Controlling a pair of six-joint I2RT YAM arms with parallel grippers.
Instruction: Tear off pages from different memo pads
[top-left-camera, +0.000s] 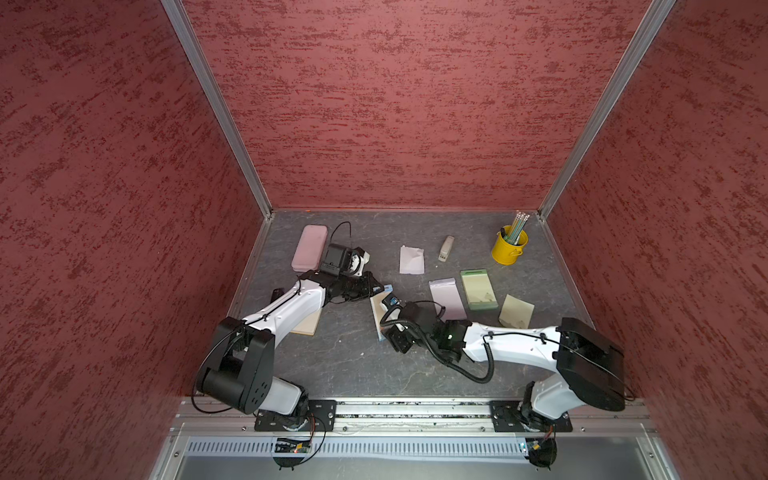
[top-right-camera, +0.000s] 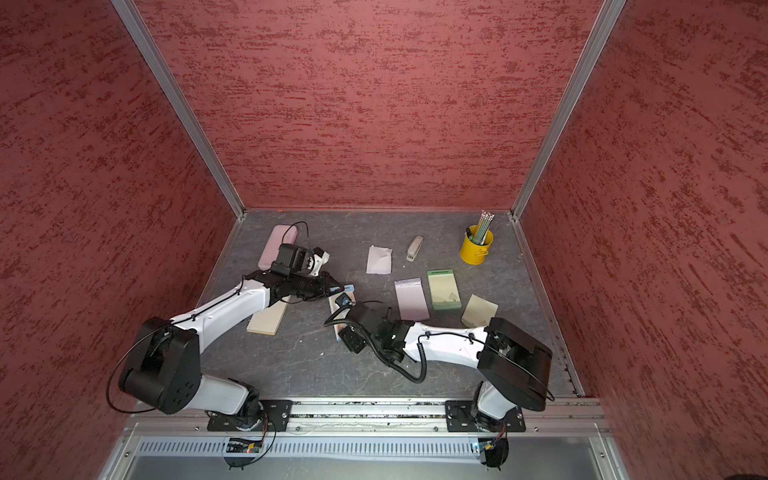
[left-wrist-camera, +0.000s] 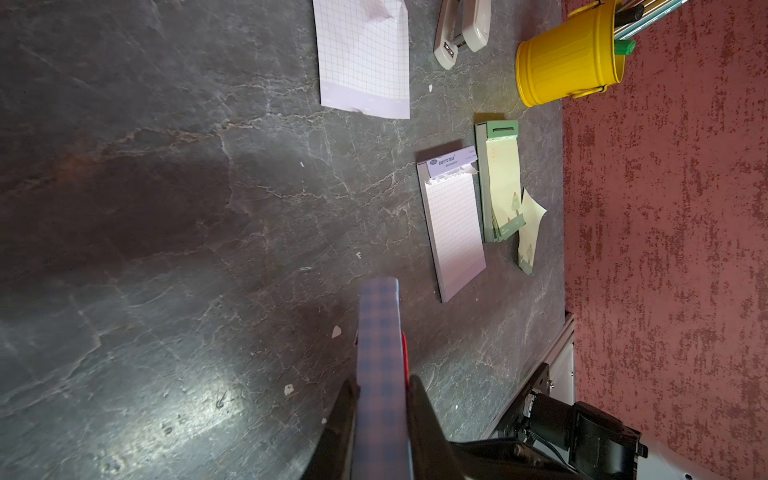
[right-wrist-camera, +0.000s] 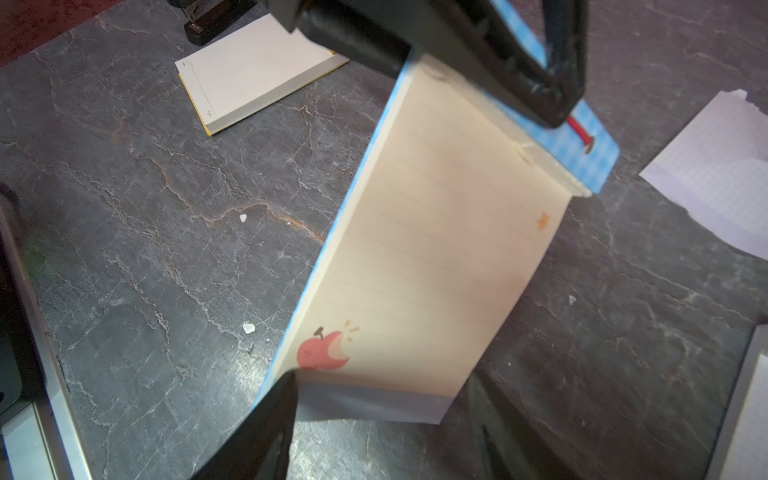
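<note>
A blue-checked memo pad (right-wrist-camera: 448, 224) with cream pages and a red apple print hangs from my left gripper, which is shut on its blue top strip. In the left wrist view the edge of that pad (left-wrist-camera: 380, 360) stands between the fingers. My right gripper is open at the pad's lower end, one finger on each side of the blue-grey bottom band; whether they touch it I cannot tell. The purple pad (left-wrist-camera: 454, 224) and the green pad (left-wrist-camera: 501, 180) lie to the right, and a cream pad (right-wrist-camera: 260, 68) lies at the left.
A loose purple-edged sheet (left-wrist-camera: 364, 60) lies at the back, near a stapler (left-wrist-camera: 462, 32). A loose green sheet (left-wrist-camera: 529, 232) is beside the green pad. The yellow pencil bucket (top-left-camera: 506, 249) and a pink case (top-left-camera: 310, 248) stand farther back.
</note>
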